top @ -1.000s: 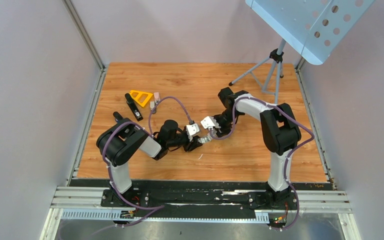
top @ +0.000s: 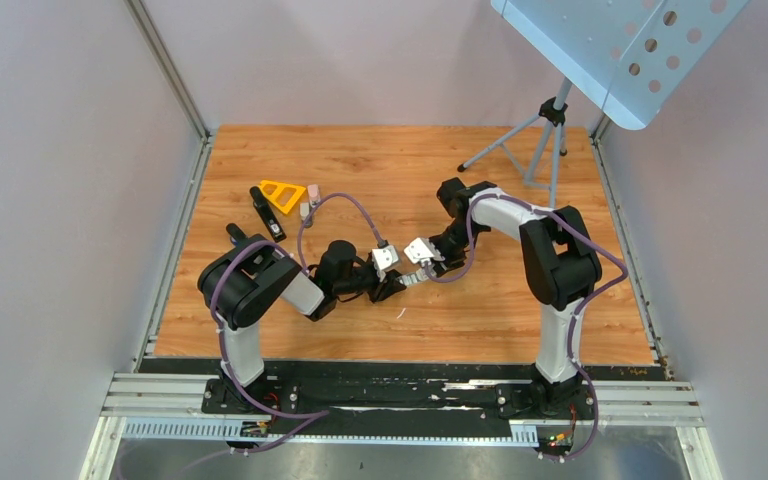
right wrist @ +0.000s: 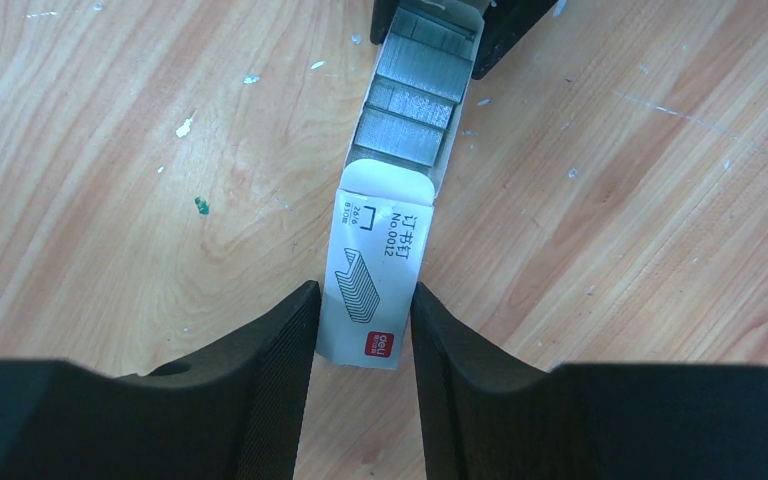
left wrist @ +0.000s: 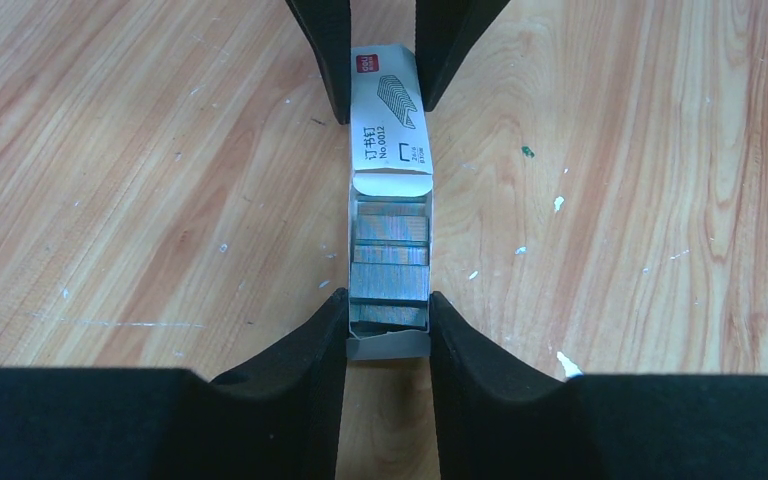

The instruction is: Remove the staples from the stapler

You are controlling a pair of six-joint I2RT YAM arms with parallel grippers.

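Note:
A white staple box, made of a tray [left wrist: 390, 256] full of metal staple strips and a printed sleeve [right wrist: 372, 260], is held low over the wooden table between both grippers. My left gripper is shut on the tray's outer end. My right gripper has its fingers at either side of the sleeve's far part, touching it. The sleeve is drawn partly back, so several staple strips show. I see no stapler that I can identify for certain.
A yellow triangular piece [top: 282, 192], dark tools [top: 266, 213] and small pink and grey items [top: 313, 193] lie at back left. A tripod [top: 544, 150] stands at back right. The front middle of the table [top: 460, 330] is mostly clear.
My right gripper has shifted slightly to the right, away from my left gripper, and the white box looks longer between them. My left gripper has barely moved.

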